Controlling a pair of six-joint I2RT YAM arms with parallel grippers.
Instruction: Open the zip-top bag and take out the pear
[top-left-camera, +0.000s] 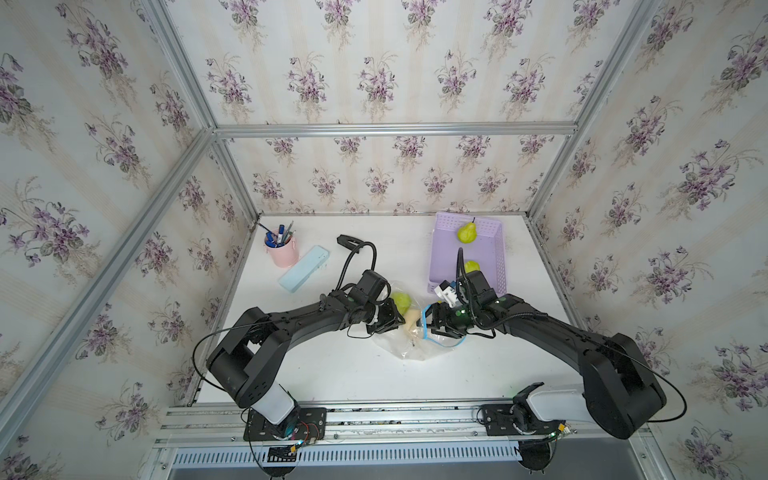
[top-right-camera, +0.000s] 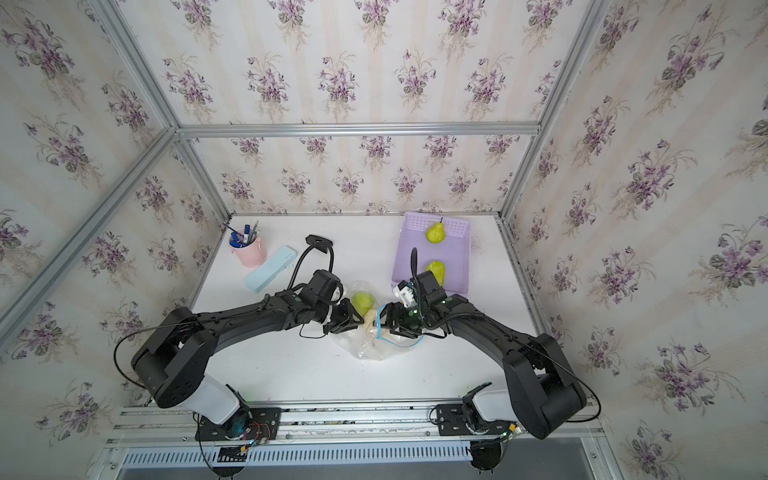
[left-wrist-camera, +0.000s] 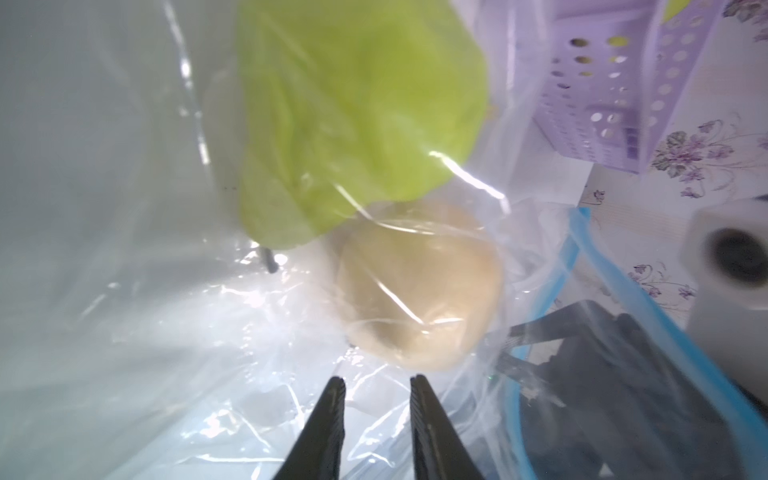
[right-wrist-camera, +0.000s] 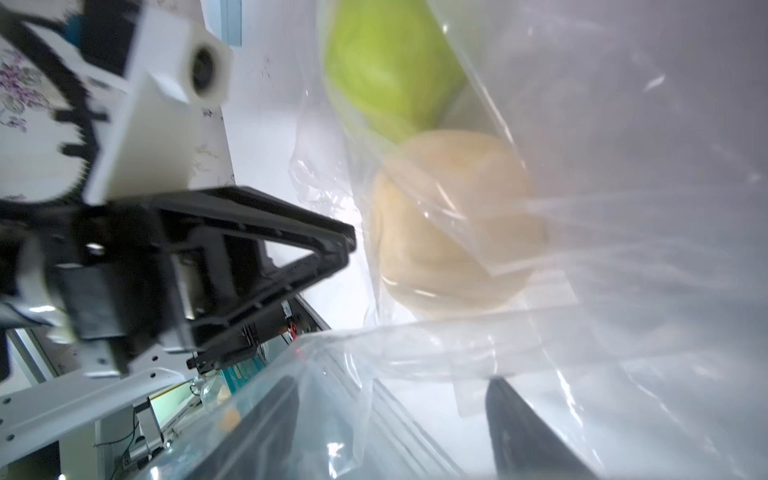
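The clear bag with a blue zip strip (left-wrist-camera: 584, 240) lies mid-table, holding a green pear (left-wrist-camera: 352, 104) and a beige round item (left-wrist-camera: 420, 288). My left gripper is at the bag's left, fingertips part open beside the beige item; whether anything thin is between them is unclear. My right gripper is at the zipped side, its fingers apart under or behind folds of clear plastic; in the top views its tips are hard to make out.
A purple basket (top-left-camera: 440, 248) with two pears stands back right. A pink pen cup (top-left-camera: 284, 254) and light-blue case (top-left-camera: 304, 268) are back left, near a black stapler (top-left-camera: 348, 240). The front table is clear.
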